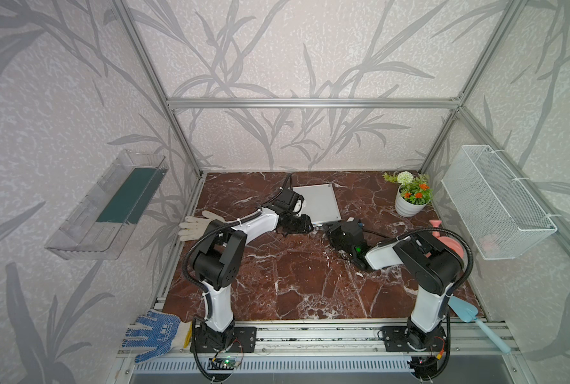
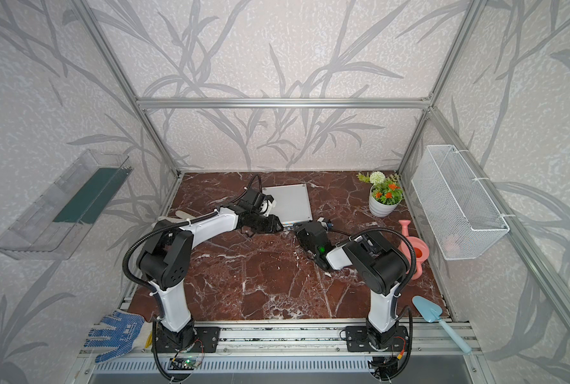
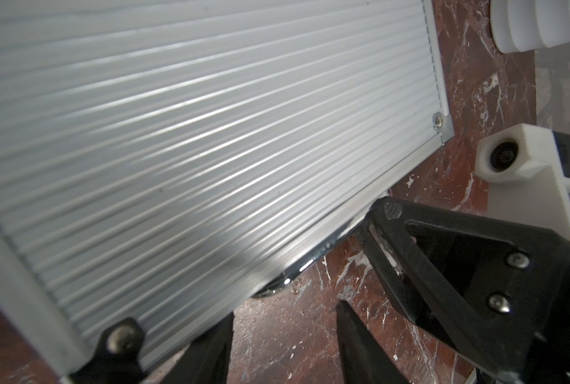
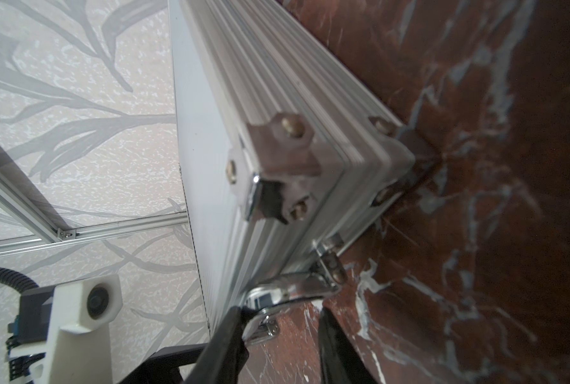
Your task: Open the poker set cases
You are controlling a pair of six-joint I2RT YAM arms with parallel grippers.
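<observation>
A silver aluminium case (image 1: 318, 201) lies closed near the back centre of the table, with metal corners and a chrome handle (image 4: 285, 291) on its front. My left gripper stands open at the case's front edge, its fingers low in the left wrist view with nothing clearly held between them. My right gripper is at the front near the handle; in the left wrist view its black fingers sit against the handle and front rim. Whether it holds the handle or an adjacent fitting is partly hidden.
A flower pot (image 1: 410, 198) stands back right, beside a pink watering can (image 2: 418, 252). A beige glove (image 1: 195, 227) lies left, a blue trowel (image 2: 429, 308) front right. Wire baskets hang on both side walls. The front centre of the table is clear.
</observation>
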